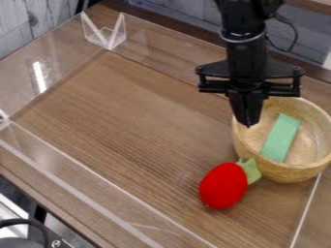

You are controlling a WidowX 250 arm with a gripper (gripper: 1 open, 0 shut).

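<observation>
My gripper (250,111) hangs over the left part of a wooden bowl (305,167), its narrow black tip pointing down, shut with nothing visible between its fingers. A pale green block (281,138) lies inside the bowl, to the right of the tip. A red object with a green top (225,186), like a toy vegetable, lies on the table just below the bowl's lower-left side, close against it. The black body of the arm partly hides the back of the bowl.
The wooden table (116,136) is clear across its middle and left. A clear V-shaped holder (106,31) stands at the back left. A dark cable shows at the lower-left corner.
</observation>
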